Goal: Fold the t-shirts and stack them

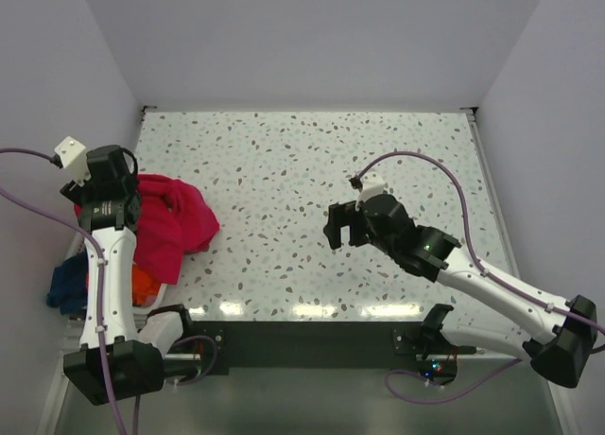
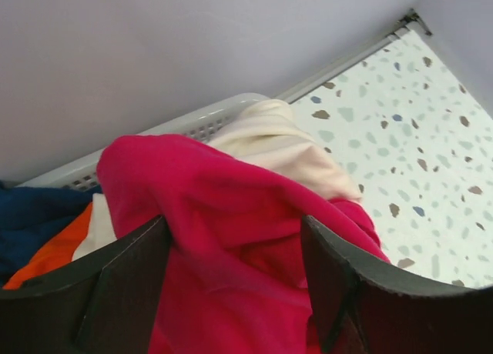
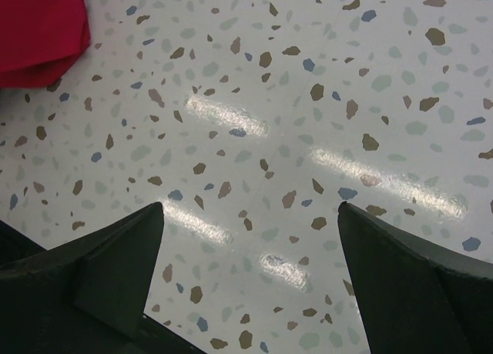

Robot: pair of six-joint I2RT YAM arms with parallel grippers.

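A red shirt (image 1: 175, 222) lies in a loose heap at the left, partly over a white bin and partly on the table. My left gripper is low over this shirt, its fingers (image 2: 139, 273) spread apart with red folds showing below and between them. In the left wrist view, a cream shirt (image 2: 281, 142), an orange shirt (image 2: 58, 250) and a dark blue shirt (image 2: 35, 223) lie around it. Over the bare table, my right gripper stands open with nothing between its fingers. Part of the red shirt (image 3: 38, 35) shows at the right wrist view's upper left.
The white bin's rim (image 2: 208, 115) runs along the left wall. The middle and right of the speckled table (image 1: 274, 227) are clear. Grey walls close off the back and sides.
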